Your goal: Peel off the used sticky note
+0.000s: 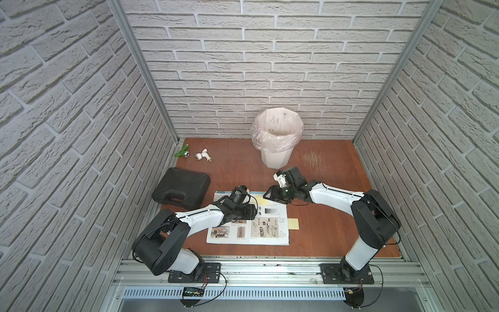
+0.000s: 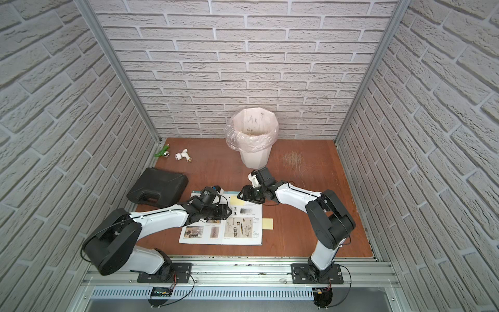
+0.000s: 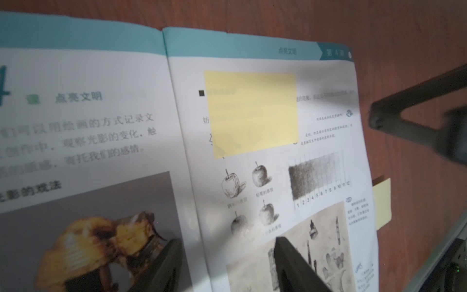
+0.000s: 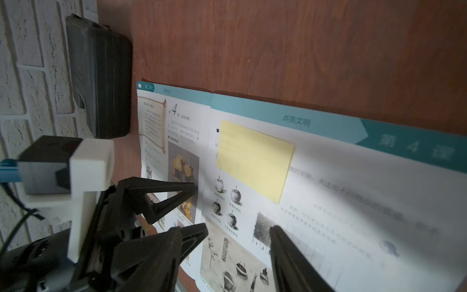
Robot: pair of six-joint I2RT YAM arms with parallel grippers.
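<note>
A yellow sticky note lies flat on the upper part of the open book's right page; it also shows whole in the left wrist view as a yellow sticky note [image 3: 253, 112]. A second yellow note [image 1: 293, 223] sticks out past the book's right edge. The book [image 3: 340, 160] lies spread on the table. My left gripper is over the book near its centre fold, fingers apart and empty. Above the page's upper right, close to the first note, hangs my right gripper, open with nothing between its fingers.
A bin [image 1: 278, 137] lined with a clear bag stands behind the book. To the left sits a black case [image 1: 182, 188], with a white figure [image 1: 204, 155] and a green item [image 1: 182, 150] behind it. Bare table lies to the right.
</note>
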